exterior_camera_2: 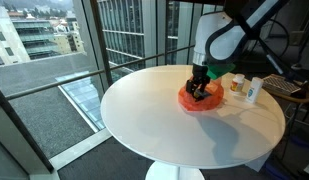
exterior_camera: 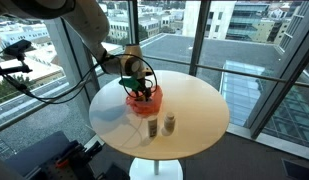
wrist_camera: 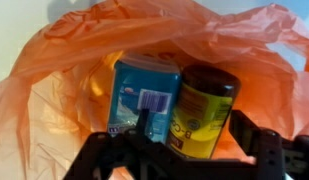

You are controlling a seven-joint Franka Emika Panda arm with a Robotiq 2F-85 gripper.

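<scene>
An orange plastic bag (exterior_camera: 152, 105) lies spread on the round table, its crumpled film (wrist_camera: 69, 50) filling most of the wrist view. Inside it, a blue container with a barcode label (wrist_camera: 134, 85) rests beside a yellow jar with a dark lid (wrist_camera: 194, 122). My gripper is over the bag, pointing down, its fingers apart with part of the jar showing in the gap. Whether the fingers touch the jar is unclear. In exterior view 2 the gripper (exterior_camera_2: 200, 92) is low inside the bag's opening, hiding much of the contents.
Two bottles stand apart from the bag: one darker (exterior_camera: 152, 127), one pale (exterior_camera: 169, 122). Most of the white round table (exterior_camera_2: 144, 115) is bare. Tall windows stand behind it, and a cable loops beside the arm.
</scene>
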